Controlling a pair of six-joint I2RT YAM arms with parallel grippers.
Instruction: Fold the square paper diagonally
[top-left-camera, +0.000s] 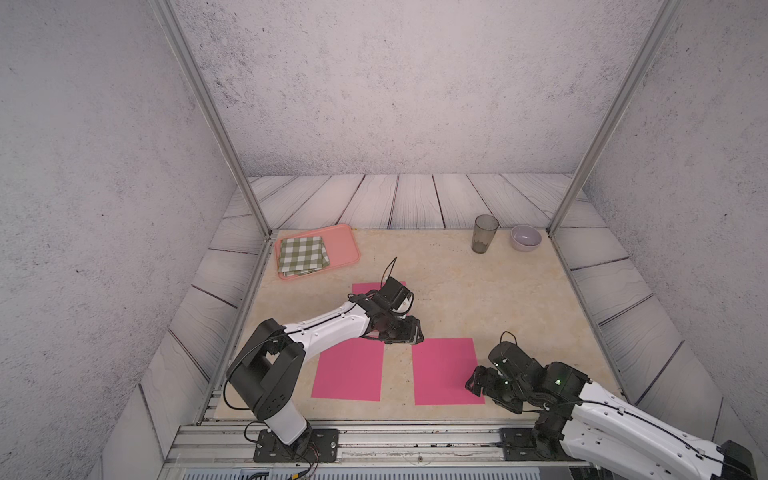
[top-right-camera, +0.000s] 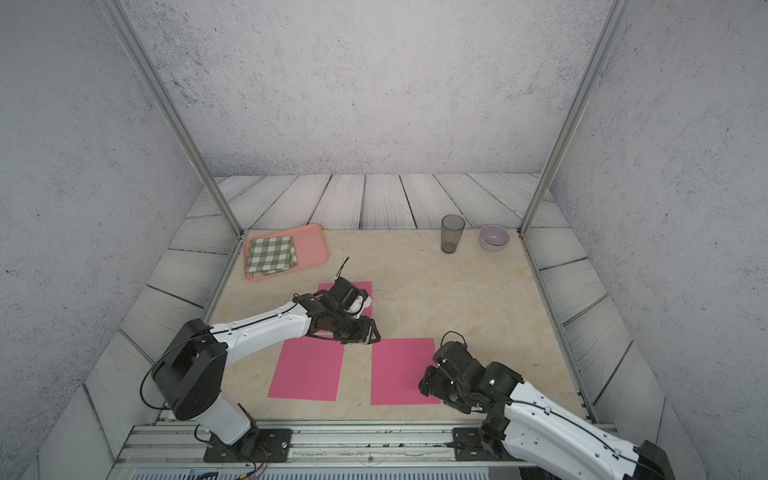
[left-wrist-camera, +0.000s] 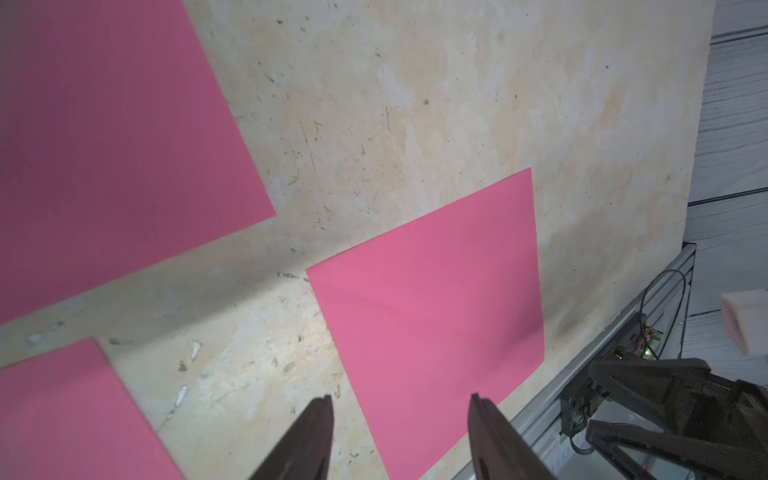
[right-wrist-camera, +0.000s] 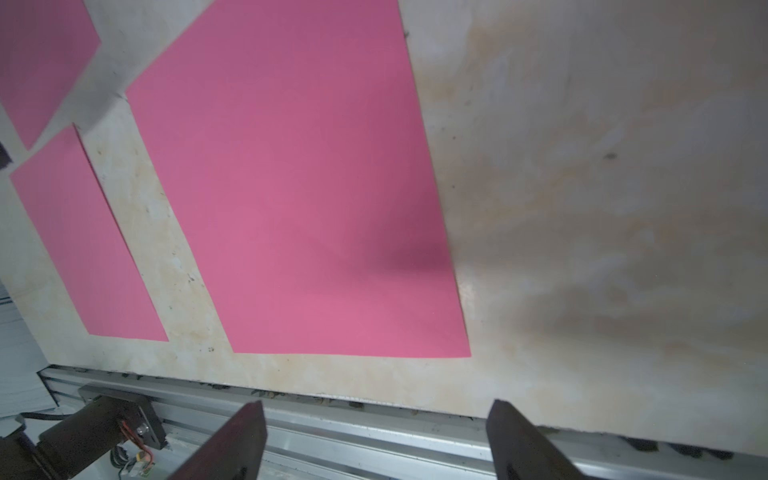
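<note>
Three pink square papers lie flat on the table: the front right paper (top-left-camera: 440, 360), the front left paper (top-left-camera: 349, 372) and the back paper (top-left-camera: 368, 286), partly covered by the left arm. My left gripper (top-left-camera: 417, 330) hangs over the front right paper's back left corner. At that paper's right edge, toward the front, is my right gripper (top-left-camera: 474, 382). Both wrist views show fingers spread apart with nothing between them. The right wrist view shows the front right paper (right-wrist-camera: 304, 192) ahead of the spread fingers (right-wrist-camera: 240, 440). In the left wrist view, a pink paper (left-wrist-camera: 440, 296) lies beyond the fingers (left-wrist-camera: 308, 440).
A pink tray (top-left-camera: 344, 246) with a checked cloth (top-left-camera: 303, 255) stands at the back left. A glass (top-left-camera: 484, 233) and a purple bowl (top-left-camera: 525, 237) are at the back right. A metal rail (top-left-camera: 420, 436) borders the front. The table's right middle is bare.
</note>
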